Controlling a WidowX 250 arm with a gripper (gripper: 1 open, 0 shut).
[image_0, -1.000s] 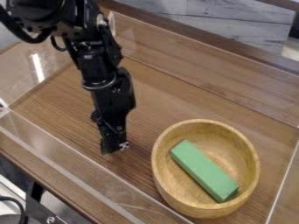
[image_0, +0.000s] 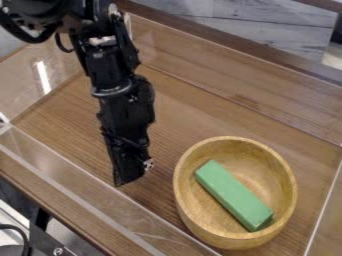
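The black robot arm reaches down from the upper left, with its gripper (image_0: 134, 166) low over the wooden surface (image_0: 214, 100), left of a wooden bowl (image_0: 198, 208). Whether anything is between the fingertips is hard to make out; the fingers look close together. A green rectangular block (image_0: 233, 195) lies lengthwise inside the bowl.
The bowl takes up the lower right. The middle and upper part of the wooden surface are clear. A pale transparent edge runs along the lower left, with a dark cable (image_0: 14, 235) in the corner. A marbled wall stands at the back.
The gripper has shifted slightly over the last second. The bowl and green block have stayed where they were.
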